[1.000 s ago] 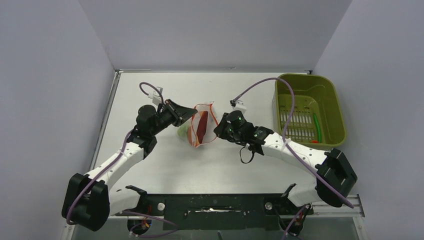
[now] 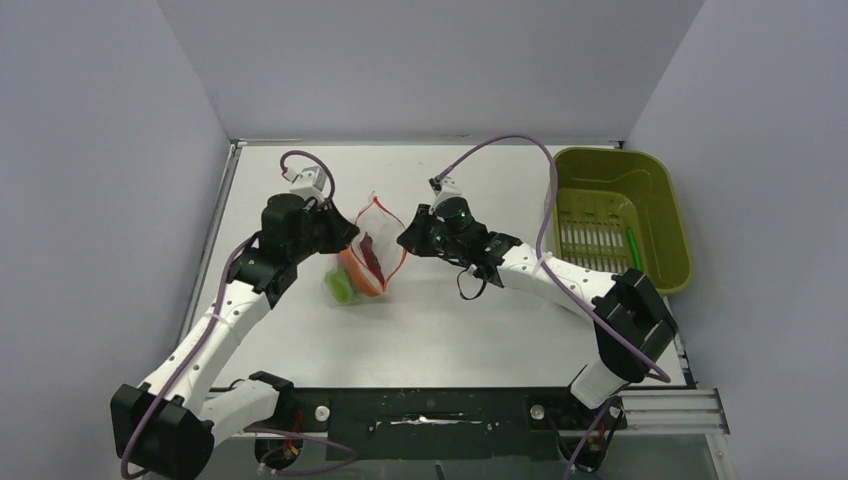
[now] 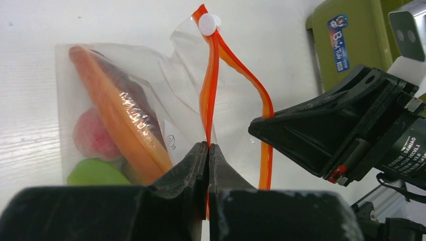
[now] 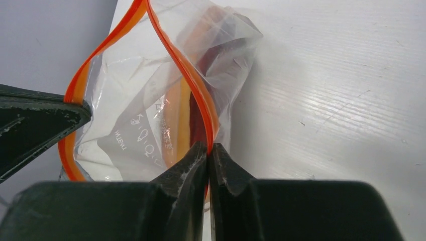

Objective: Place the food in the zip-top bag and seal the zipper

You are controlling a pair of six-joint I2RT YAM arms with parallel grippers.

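Observation:
A clear bag (image 3: pixel 168 75) with an orange zipper rim is spread open between my two grippers. My left gripper (image 2: pixel 352 238) is shut on one side of that rim, the strip passing between its fingertips in the left wrist view. On the opposite side, my right gripper is shut on the rim too. Inside the bag lie a hot-dog-like toy (image 3: pixel 120 113), a pinkish-red round piece (image 3: pixel 95 135) and a green piece (image 3: pixel 98 172). A white slider (image 3: pixel 208 23) sits at one end of the zipper. The bag's lower corner is hidden behind my left fingers.
An olive-green bin (image 2: pixel 622 165) stands at the right of the table, with a green stick-like thing (image 2: pixel 634 248) in it. White table surface is clear in front of and behind the bag.
Both grippers and the bag have moved left. The bag stays held at both sides, its mouth open.

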